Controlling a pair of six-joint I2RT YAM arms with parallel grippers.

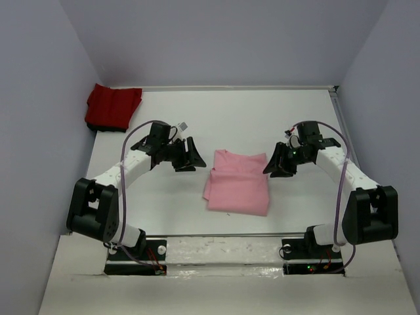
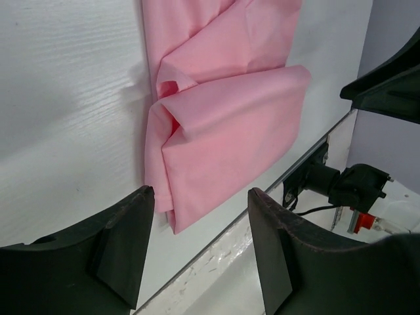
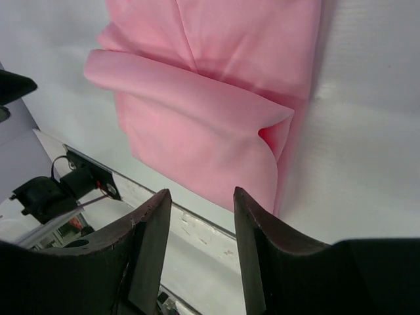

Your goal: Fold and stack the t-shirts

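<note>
The pink T-shirt (image 1: 237,193) lies in the middle of the white table, its near part folded over in a band across it, the far part flat behind. In the left wrist view its folded edge (image 2: 223,105) shows with a small opening at the corner. My left gripper (image 1: 186,155) is open above the table, just left of the shirt, with nothing between its fingers. My right gripper (image 1: 279,161) hangs beside the shirt's right side, its fingers (image 3: 261,259) apart and empty.
A folded red cloth (image 1: 113,105) with a dark underside lies at the table's back left corner. The back middle of the table (image 1: 230,115) is clear. Walls stand at both sides and behind.
</note>
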